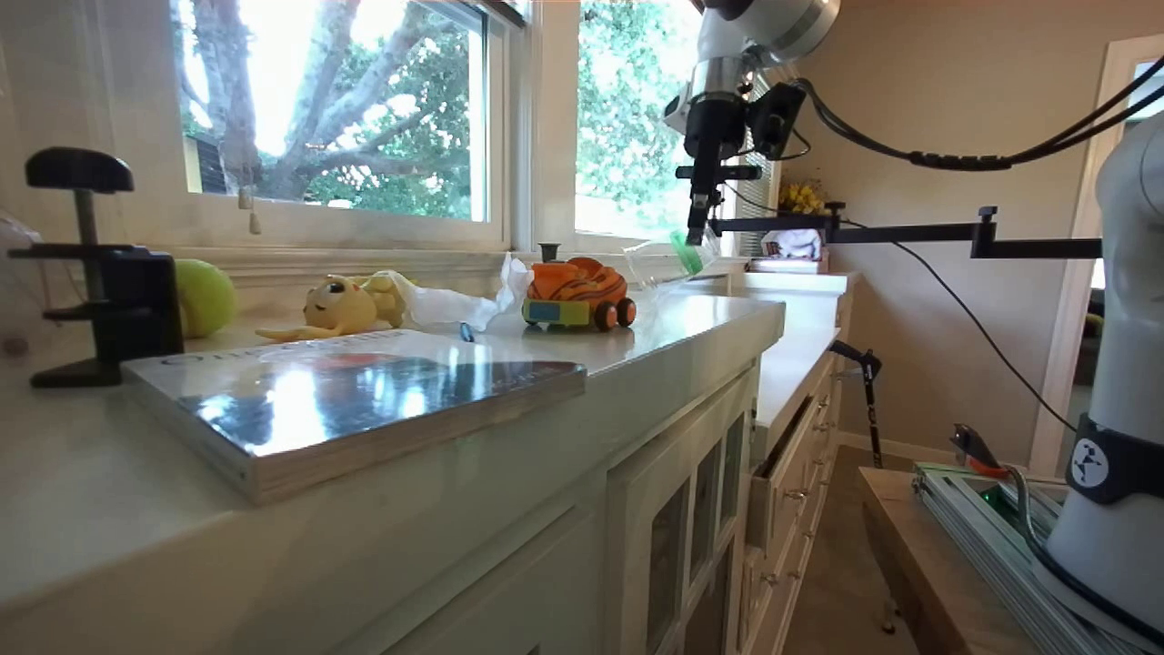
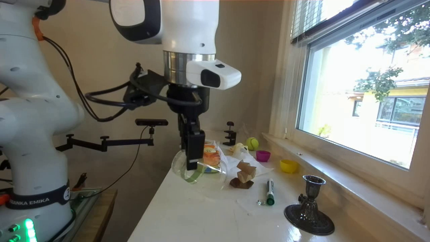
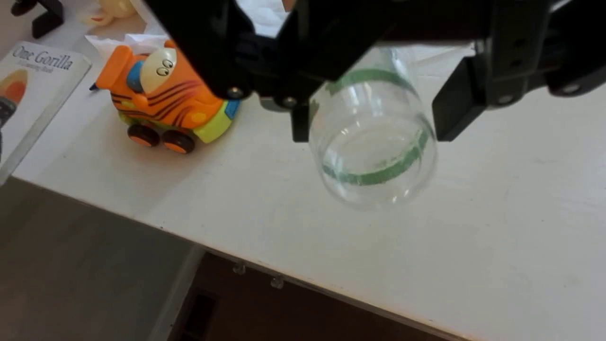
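A clear cup with a green band (image 3: 372,176) is between the fingers of my gripper in the wrist view. The left pad (image 3: 299,126) lies against or very near its side; a slim gap seems to show by the right pad (image 3: 451,111). In exterior view 2 the cup (image 2: 195,176) is tilted around the fingertips, over the counter. Its green band (image 1: 688,253) slants in exterior view 1. Whether both pads press on the cup, and whether it touches the counter, I cannot tell.
An orange toy car (image 3: 164,94) stands beside the cup. Stacked angular wooden blocks (image 2: 244,176), a green marker (image 2: 270,193) and a dark candlestick (image 2: 309,207) lie towards the window. A book (image 1: 349,387) sits farther along. The counter's front edge (image 3: 227,255) is close.
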